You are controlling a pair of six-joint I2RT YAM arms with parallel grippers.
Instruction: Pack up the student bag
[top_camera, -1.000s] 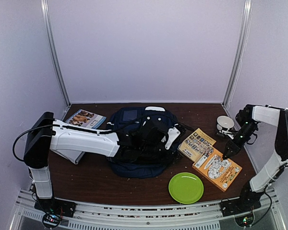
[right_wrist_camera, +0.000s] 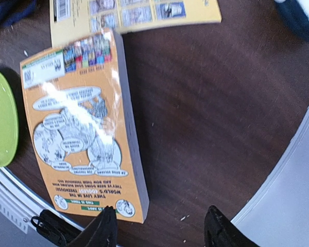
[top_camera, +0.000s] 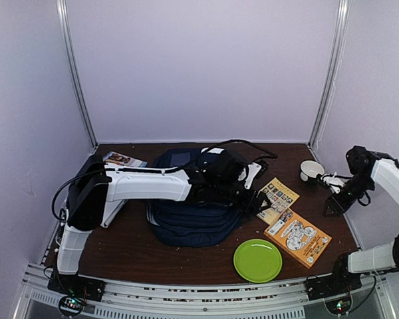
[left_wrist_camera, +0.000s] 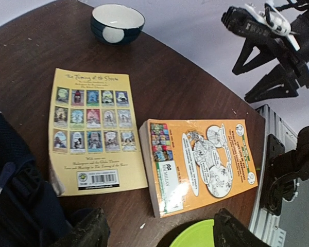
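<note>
A navy backpack (top_camera: 189, 222) lies in the middle, partly under my left arm. A yellow book (left_wrist_camera: 95, 134) and a thicker orange book (left_wrist_camera: 201, 164) lie right of it. My left gripper hangs open over that side of the bag, with nothing between its fingers. My right gripper is above the table beside the orange book's short edge, its fingers apart with nothing between them. A magazine (top_camera: 123, 159) lies at the left, partly hidden by the left arm.
A green plate (top_camera: 257, 260) sits at the front edge. A bowl (left_wrist_camera: 117, 23) stands at the back right, near the right arm. Bare table shows at the front left and right of the books; walls enclose the back and sides.
My left arm has moved right, toward the books. My right arm has risen and shifted right, away from the orange book, which lies slightly left of where it was a second ago.
</note>
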